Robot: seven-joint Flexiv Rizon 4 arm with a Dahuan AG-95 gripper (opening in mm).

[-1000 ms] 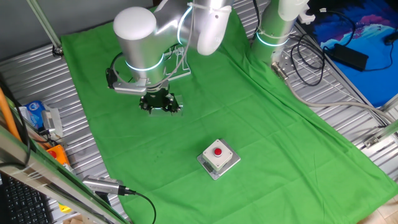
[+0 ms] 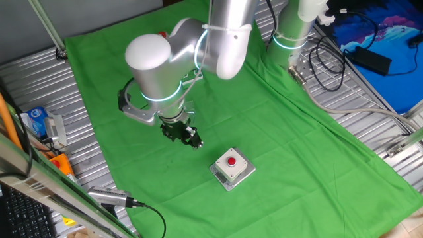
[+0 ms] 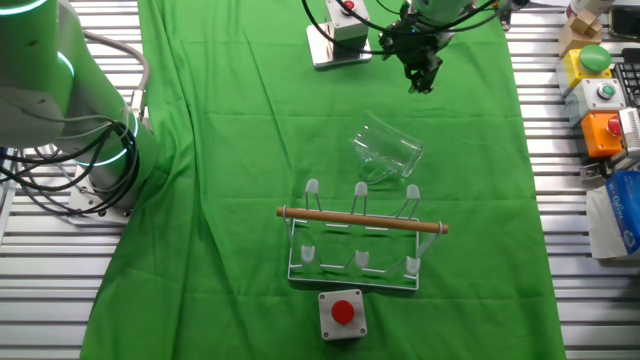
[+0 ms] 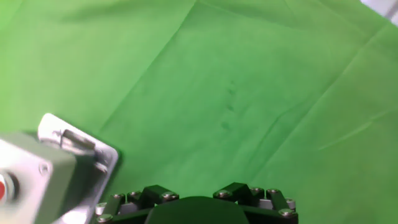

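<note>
In exterior view 1 my gripper hangs over the green cloth, up and left of a box with a red button on a metal plate. Its fingers stand spread apart along the bottom of the wrist view, open, with cloth in sight between and beyond them and the button box at the lower left. A clear glass mug lies on its side in exterior view 2, apart from the gripper. Between the mug and a second red-button box stands a white wire rack with a wooden bar.
Green cloth lies bare around the button box. Along one side are colored button boxes and a blue packet. A silver cylinder with a cable rests at the cloth's edge.
In exterior view 1 the gripper has moved down and slightly right, toward the button box and away from the glass mug. The button box has stayed put.
</note>
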